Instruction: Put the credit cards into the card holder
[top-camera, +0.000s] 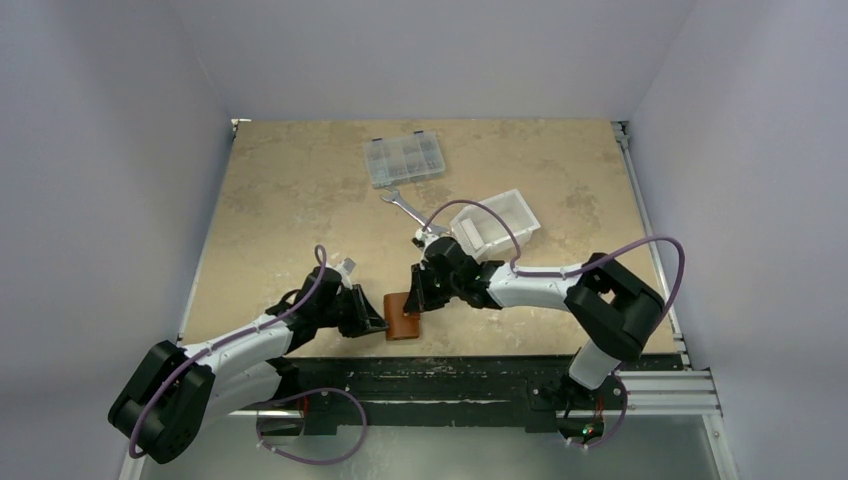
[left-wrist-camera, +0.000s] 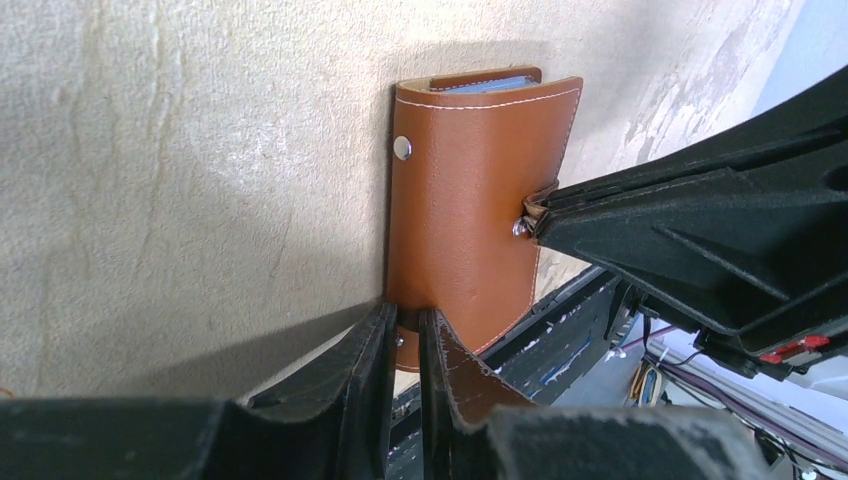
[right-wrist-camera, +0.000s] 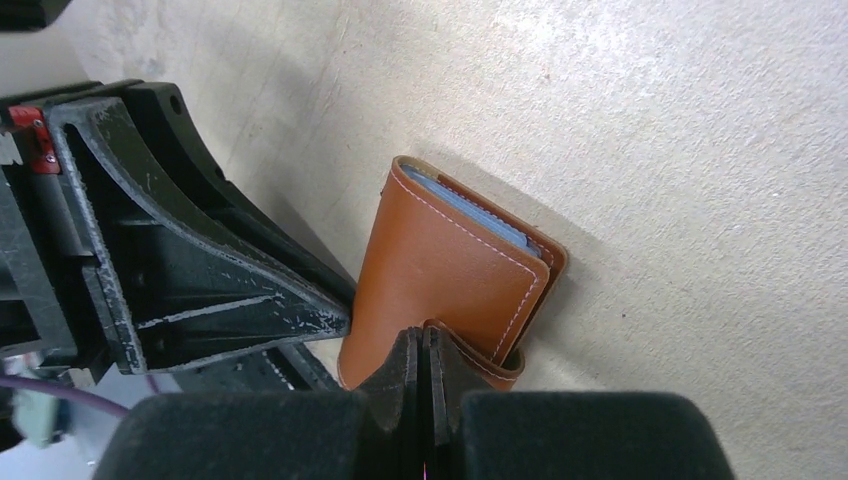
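Note:
The brown leather card holder (left-wrist-camera: 470, 200) lies folded on the table, with its closing strap (right-wrist-camera: 490, 362) bent over its right side. Bluish-white card edges (right-wrist-camera: 470, 215) show inside its far end. My right gripper is shut, its tips against the strap by a metal snap (left-wrist-camera: 520, 227); no leather can be made out between them. At the holder's lower left edge is my left gripper, a narrow gap between its fingers. Brown leather shows in that gap, but whether they grip it is unclear. No loose cards are in view.
Behind the right arm stands a white bin (top-camera: 515, 212) with a white item in it. A wrench (top-camera: 405, 206) and a clear compartment box (top-camera: 405, 158) lie farther back. The table's dark front edge (top-camera: 450, 372) runs close to the holder. Free table lies to the far left and right.

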